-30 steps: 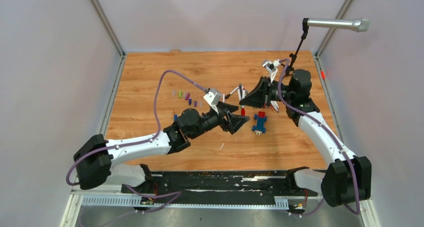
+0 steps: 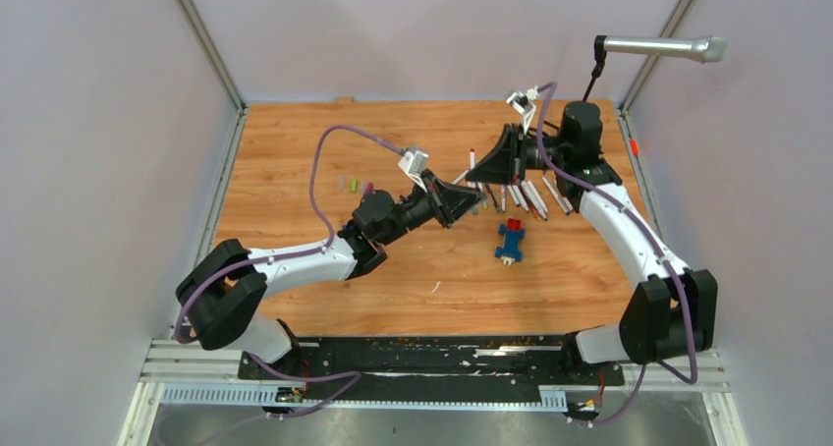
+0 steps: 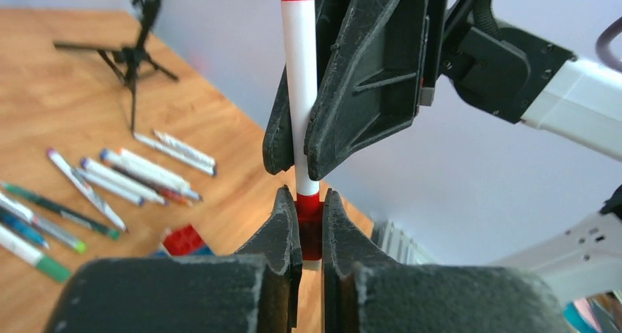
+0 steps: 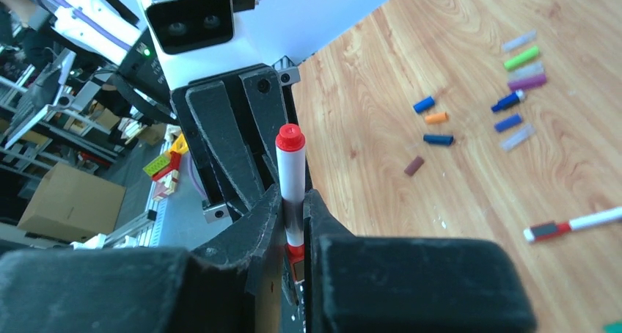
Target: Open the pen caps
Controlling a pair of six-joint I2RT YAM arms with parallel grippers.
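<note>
A white marker point(image 3: 301, 76) with a red end plug stands upright between my two grippers. My right gripper is shut on its white barrel. Below, my left gripper is shut on the red cap point(image 3: 309, 208). Barrel and cap look in line, with red showing between the two grippers; whether the cap has come loose I cannot tell. From the right wrist side, the same marker point(image 4: 293, 175) rises out of the right fingers, its red plug up. In the top view the left gripper point(image 2: 468, 206) sits just below-left of the right gripper point(image 2: 481, 179).
Several pens point(image 3: 117, 179) lie on the wooden table under the right arm. A blue toy with a red block point(image 2: 511, 240) is close by. Loose caps are scattered to the left. A black lamp stand rises at the back right.
The left gripper has closed, and its arm has moved back and right toward the marker. Both grippers now stand farther back over the table, and the right arm has shifted back, uncovering more pens.
</note>
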